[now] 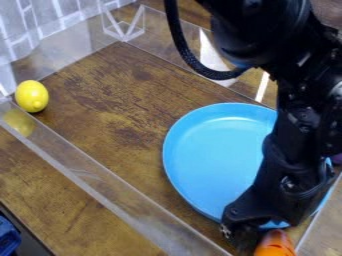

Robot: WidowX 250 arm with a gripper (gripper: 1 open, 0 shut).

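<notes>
A black robot arm reaches down the right side of the view to its gripper [241, 225], low at the front edge of a blue plate [207, 155]. Just right of the fingers, an orange carrot-like object [275, 245] lies at the bottom edge, partly out of frame. The fingers are dark and small, so whether they hold anything is unclear. A yellow lemon [31, 96] rests at the far left beside the clear wall.
Clear plastic walls [94, 175] enclose the wooden surface [114, 110], which is bare between lemon and plate. A blue object [7, 238] sits outside at the lower left.
</notes>
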